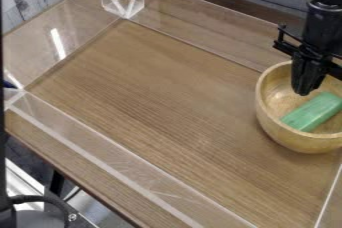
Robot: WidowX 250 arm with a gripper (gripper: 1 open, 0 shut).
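Observation:
The black gripper [305, 56] reaches down from the top right, its tip over the rim of a wooden bowl [275, 120] at the right of the table. It looks shut, with nothing visible between its fingers. A green block [313, 112] lies inside the bowl, below the gripper.
The wooden table [147, 102] is bare across its middle and left. Clear plastic strips run along its edges, with a clear piece at the back left. A dark fixture with a cable [34, 202] is at the lower left.

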